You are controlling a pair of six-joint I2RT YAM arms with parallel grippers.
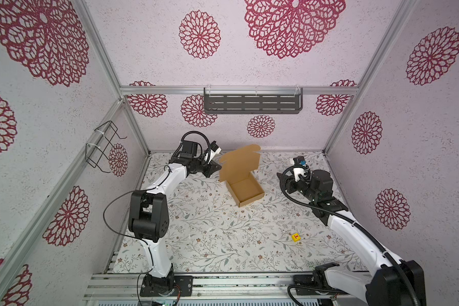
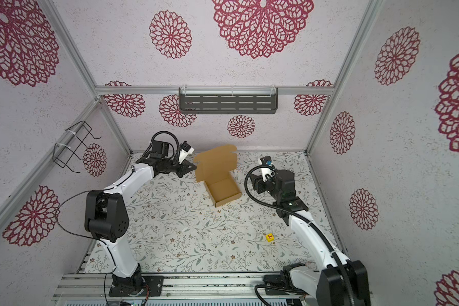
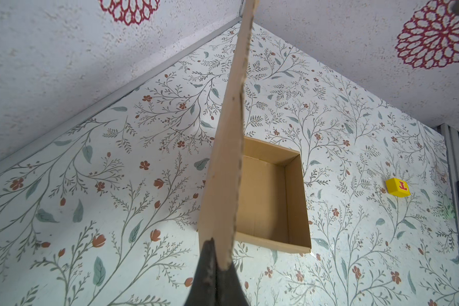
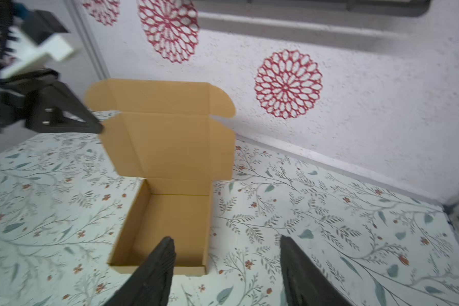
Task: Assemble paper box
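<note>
The brown paper box (image 1: 246,189) is near the back middle of the table, its shallow tray open and its lid (image 1: 241,162) standing up at the back. Side flaps spread from the lid in the right wrist view (image 4: 168,145). My left gripper is shut with the edge of the lid's left side flap (image 3: 220,188) between its fingertips; that flap looks nearly edge-on in the left wrist view. To the right of the box, my right gripper stands open and empty, apart from the cardboard.
A small yellow cube (image 1: 295,237) lies at the front right. The front and middle of the table are otherwise clear. A dark slotted shelf (image 1: 253,104) hangs on the back wall, and a wire rack (image 1: 103,145) on the left.
</note>
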